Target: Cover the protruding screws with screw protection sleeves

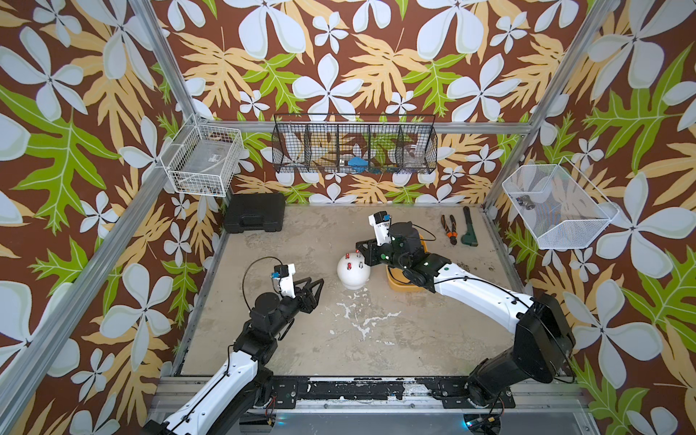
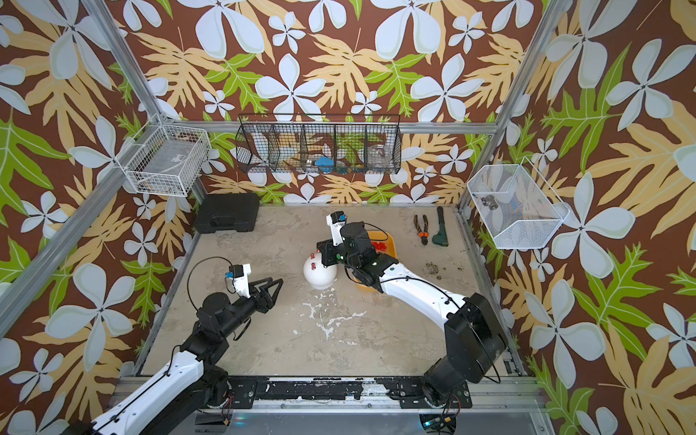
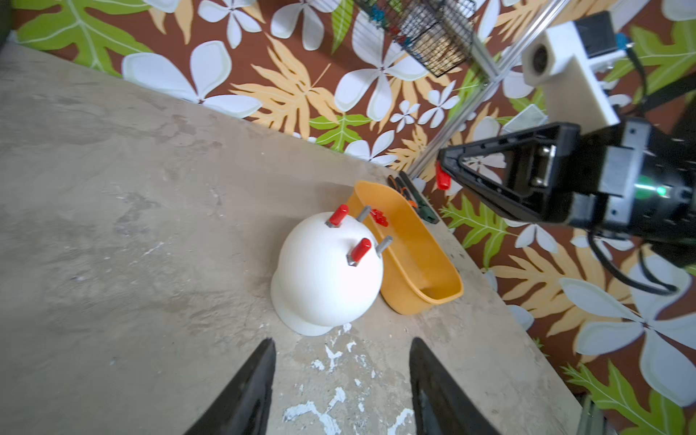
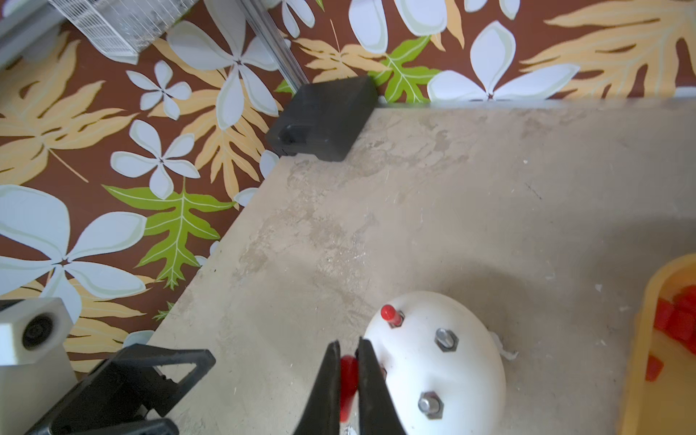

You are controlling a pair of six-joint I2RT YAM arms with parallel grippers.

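A white dome (image 3: 326,279) stands mid-table with screws sticking out of its top. In the left wrist view, two screws wear red sleeves (image 3: 338,215), and two bare metal screws (image 3: 384,244) stand beside them. My right gripper is shut on a red sleeve (image 4: 348,384), held above the dome. From the right wrist view, two bare screws (image 4: 430,404) and a sleeved one (image 4: 392,315) show clearly; the held sleeve and fingers partly hide another red one. Left of the dome, my left gripper is open, its fingers apart and empty.
A yellow bin (image 3: 420,253) with several red sleeves (image 4: 680,322) stands right of the dome. Pliers (image 1: 449,229) and a green-handled tool (image 1: 469,227) lie at the back right, a black case (image 1: 254,212) at the back left. The front of the table is clear.
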